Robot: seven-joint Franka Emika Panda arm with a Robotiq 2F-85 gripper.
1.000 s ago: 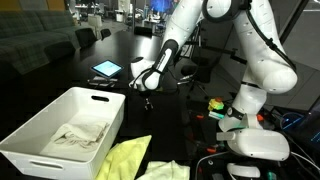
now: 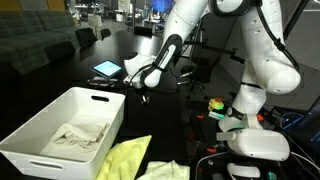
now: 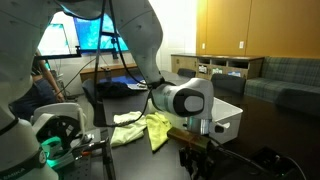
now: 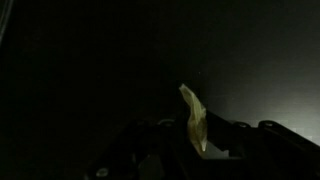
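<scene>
In the wrist view a pale, narrow strip (image 4: 195,118) of something soft-looking rises from between the dark fingers. My gripper (image 2: 145,99) is shut on it, low over the black table, to the right of the white bin (image 2: 93,94). The second exterior view has the gripper (image 3: 190,154) pointing down, in front of the bin. A whitish cloth (image 2: 82,135) lies inside the bin. On the table in front lie a yellow cloth (image 2: 124,159) and a white cloth (image 2: 166,171). What the strip belongs to is too dark to tell.
A tablet-like thing with a light-blue face (image 2: 107,69) lies behind the bin. Black chairs (image 2: 60,52) stand along the far side. The base of the white robot arm (image 2: 250,145) occupies the right front. Dark table to the right of the gripper looks clear.
The arm has risen slightly in the last second. Since a second ago it has barely moved. The bin and the cloths on the table stay where they were.
</scene>
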